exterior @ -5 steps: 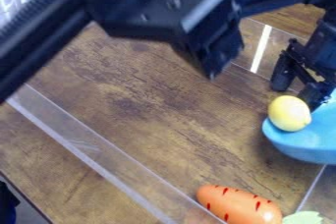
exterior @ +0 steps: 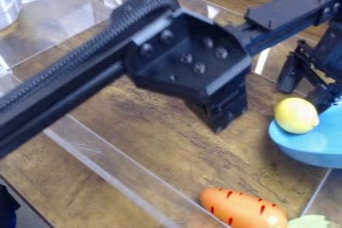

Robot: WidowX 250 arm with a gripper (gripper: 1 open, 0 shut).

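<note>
A yellow egg-shaped object [exterior: 297, 114] rests at the left edge of a light blue bowl [exterior: 310, 148] on the right. Behind them is my black gripper [exterior: 302, 76], open, partly cut off by the right edge and partly hidden by the yellow object. An orange toy carrot with dark stripes [exterior: 243, 208] lies at the bottom, below and left of the bowl.
The black arm [exterior: 187, 62] crosses the upper half of the view. Clear plastic walls border the wooden surface [exterior: 160, 142] at the back, left and front. The middle of the surface is bare.
The big arm links have swung down in the view since a second ago. The bowl, yellow object and carrot have stayed in place.
</note>
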